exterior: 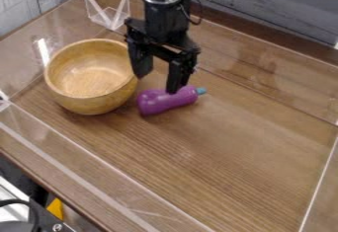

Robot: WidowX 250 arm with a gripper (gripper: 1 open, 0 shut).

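Observation:
My black gripper (161, 60) hangs over the table, open, just above and behind a purple object (166, 101) shaped like an eggplant, which lies right of a tan bowl (82, 84). The gripper's left side is close to the bowl's right rim. Nothing shows held between its fingers.
A clear wire-like rack (109, 11) stands at the back left. The wooden table (251, 147) is bare on the right and in front. A wall edge runs along the back right. Dark cables and a small yellow item lie at the lower left corner.

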